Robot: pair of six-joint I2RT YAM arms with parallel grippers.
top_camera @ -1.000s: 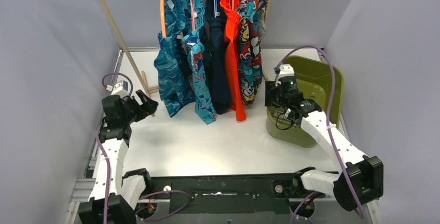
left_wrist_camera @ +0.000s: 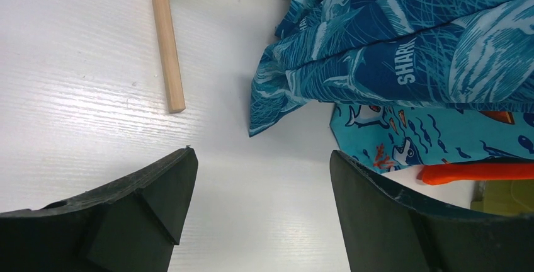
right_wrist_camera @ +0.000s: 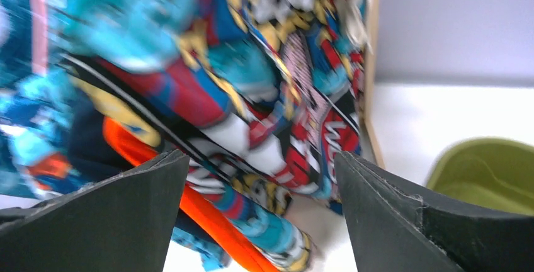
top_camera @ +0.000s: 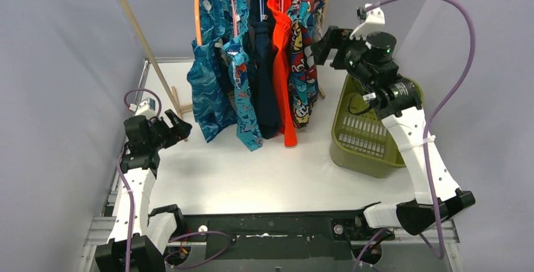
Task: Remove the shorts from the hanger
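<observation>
Several pairs of shorts hang from hangers on a rail: blue shark shorts (top_camera: 211, 89), patterned turquoise ones (top_camera: 245, 108), navy ones (top_camera: 264, 83), red ones (top_camera: 281, 77) and multicoloured comic-print ones (top_camera: 302, 64). My right gripper (top_camera: 330, 48) is raised just right of the comic-print shorts, open, with those shorts blurred ahead in the right wrist view (right_wrist_camera: 264, 114). My left gripper (top_camera: 179, 125) stands open low at the left, beside the blue shorts, nothing between its fingers.
An olive green basket (top_camera: 359, 168) sits on the right, under my right arm. The wooden rack's left post (top_camera: 138, 33) stands near my left gripper. The front of the white table (top_camera: 264, 187) is clear.
My right gripper has risen from over the basket up toward the upper part of the hanging shorts. The basket shifted slightly right. The left arm stayed still.
</observation>
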